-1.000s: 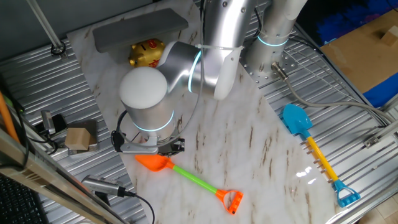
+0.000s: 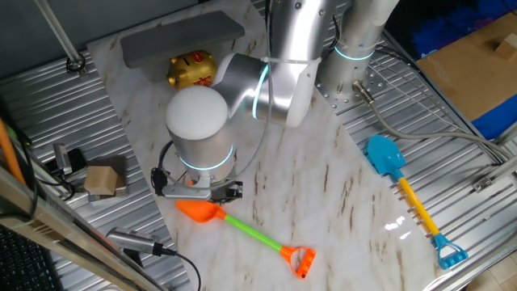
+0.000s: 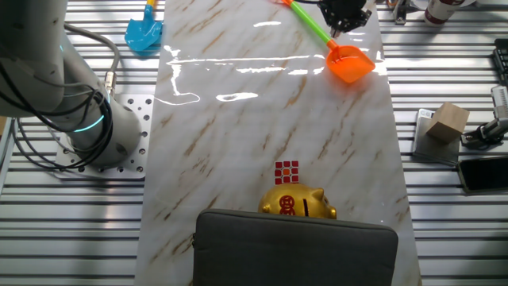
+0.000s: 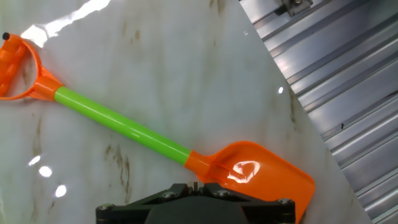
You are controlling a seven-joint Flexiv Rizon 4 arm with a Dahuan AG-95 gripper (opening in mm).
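Observation:
A toy shovel with an orange scoop point(image 4: 264, 174), green shaft point(image 4: 124, 123) and orange handle point(image 4: 43, 86) lies flat on the marble-patterned board point(image 2: 339, 210). Just over the scoop end, my gripper points down, its fingers drawn together with nothing seen between them. In the wrist view it covers the lower edge of the scoop. From the second exterior view, the dark gripper point(image 3: 347, 20) shows near the top edge, by the green shaft and the orange scoop point(image 3: 349, 63). A second shovel, blue and yellow point(image 2: 416, 202), rests at the board's right edge.
A gold piggy bank point(image 3: 298, 200), a Rubik's cube point(image 3: 286, 171) and a dark grey case point(image 3: 294, 250) stand at the board's far end from the shovel. Off the board sits a wooden block point(image 2: 101, 180). The board's middle is clear.
Over the last second my arm and gripper have shifted slightly right in exterior view 1. Both shovels have stayed where they were.

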